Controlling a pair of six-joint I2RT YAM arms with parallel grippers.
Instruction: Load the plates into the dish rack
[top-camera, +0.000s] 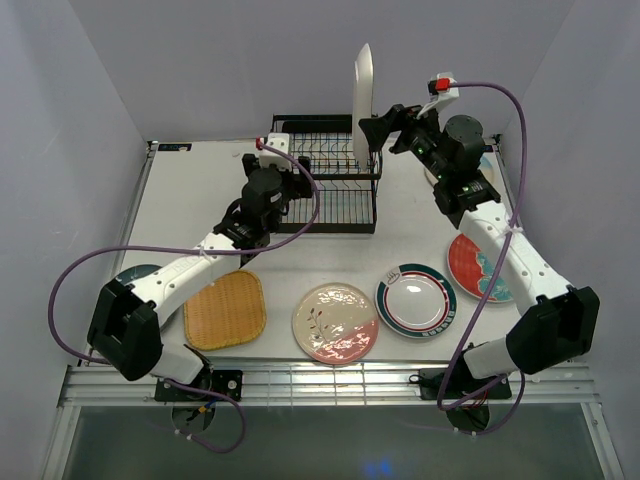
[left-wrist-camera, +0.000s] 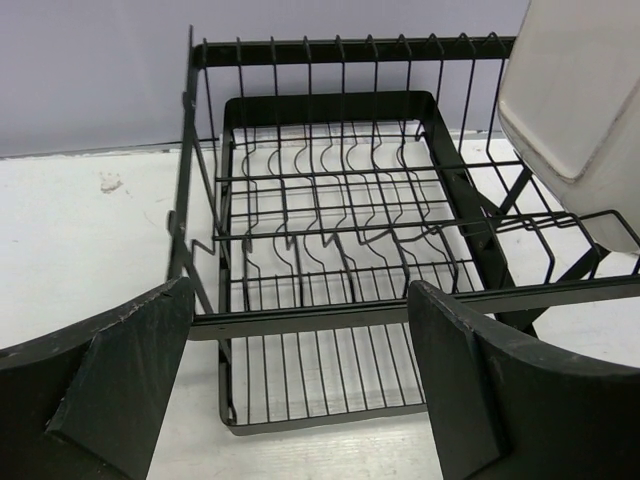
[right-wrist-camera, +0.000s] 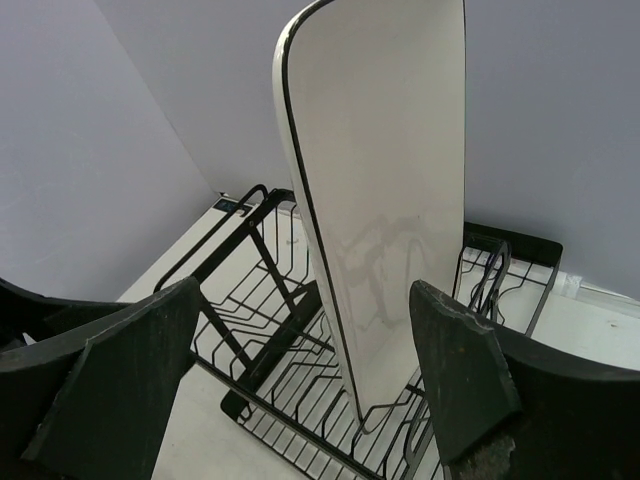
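A white plate (top-camera: 363, 95) stands upright in the right end of the black wire dish rack (top-camera: 325, 226) (left-wrist-camera: 330, 321); its edge shows at upper right in the left wrist view (left-wrist-camera: 570, 100). My right gripper (top-camera: 385, 125) is open just right of the plate, with nothing held. My left gripper (top-camera: 277, 170) is open at the rack's left front, nothing between its fingers. Several plates lie flat on the table: a pink-cream one (top-camera: 335, 322), a green-rimmed one (top-camera: 415, 300), a red one (top-camera: 470, 265).
An orange woven piece (top-camera: 225, 310) and a dark plate (top-camera: 135, 272) lie at front left, partly behind the left arm. Another plate (top-camera: 485, 168) is at back right behind the right arm. The table left of the rack (top-camera: 185, 195) is clear.
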